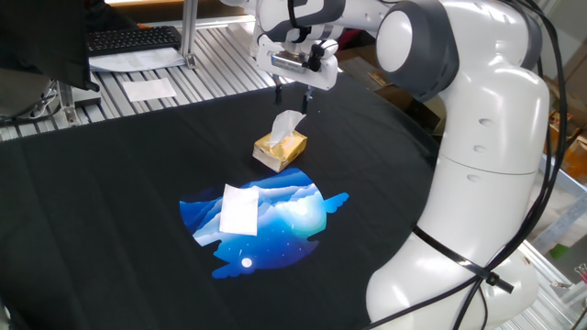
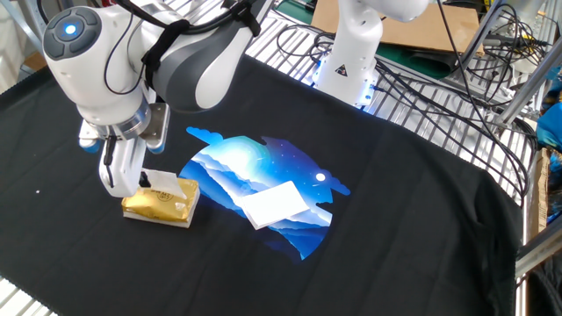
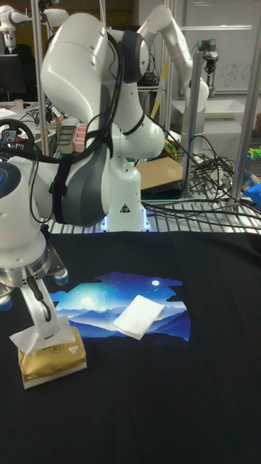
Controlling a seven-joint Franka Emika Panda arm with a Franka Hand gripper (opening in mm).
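Observation:
A small gold pack of tissues (image 1: pixel 280 149) sits on the black cloth, with a white tissue (image 1: pixel 286 126) sticking up from its top. Just behind and above that tissue in exterior view 1, my gripper (image 1: pixel 293 98) points down, its two dark fingers spread wide and nothing between them. Exterior view 2 has the gripper's hand partly in front of the pack (image 2: pixel 161 207), hiding most of the fingers. In exterior view 3 the hand also covers part of the protruding tissue (image 3: pixel 31 340). Another white sheet (image 1: pixel 239 211) lies flat on the blue landscape picture (image 1: pixel 275 249).
Black cloth (image 1: pixel 101 238) around the picture is bare on most sides. A keyboard (image 1: pixel 133 39) and a paper sheet (image 1: pixel 149 89) rest on the slatted metal surface at the back left. Cables (image 2: pixel 421 96) and a cardboard piece (image 2: pixel 421 26) lie near the arm's base.

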